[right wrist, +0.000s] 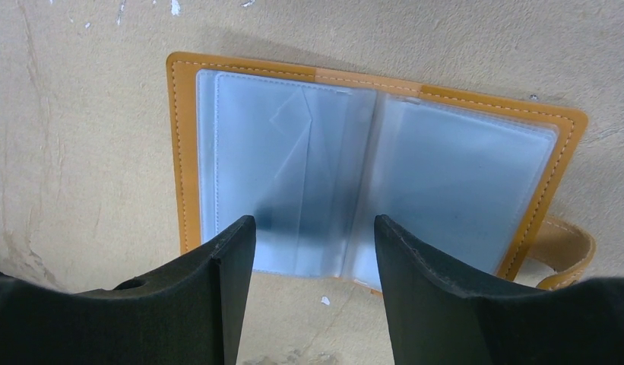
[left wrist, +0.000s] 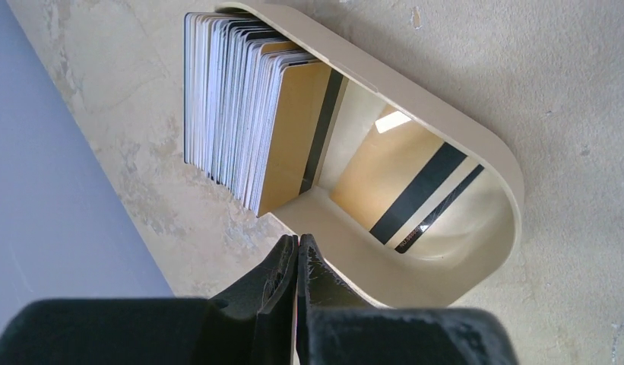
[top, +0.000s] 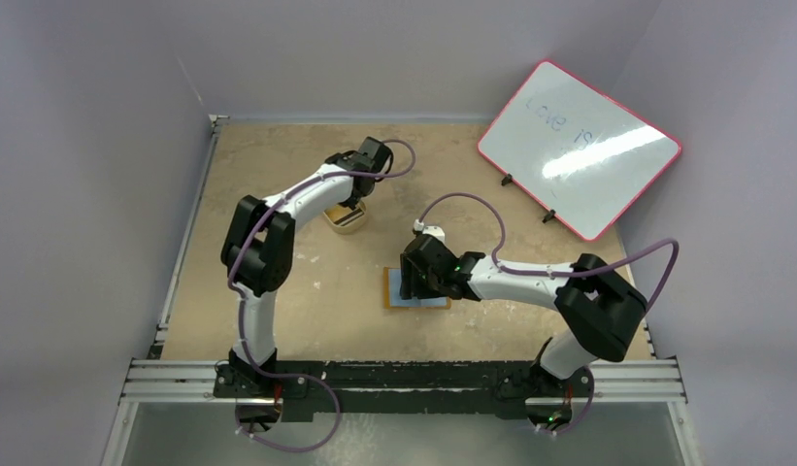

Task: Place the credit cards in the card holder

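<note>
In the left wrist view a cream oval container (left wrist: 476,137) holds a tight stack of cards (left wrist: 225,99) at one end. One gold card with dark stripes (left wrist: 392,167) lies flat on its floor, apart from the stack. My left gripper is shut at the container's near rim, nothing showing between its fingertips. Below my right gripper, which stands open and empty, the card holder (right wrist: 183,167) lies spread open with clear pockets over pale blue inside and a tan stitched border. A tan strap sticks out at its lower right.
A whiteboard (top: 579,146) with writing and a pink edge is at the back right. Between the container and the card holder the table (top: 321,282) is bare. Purple cables loop over both arms.
</note>
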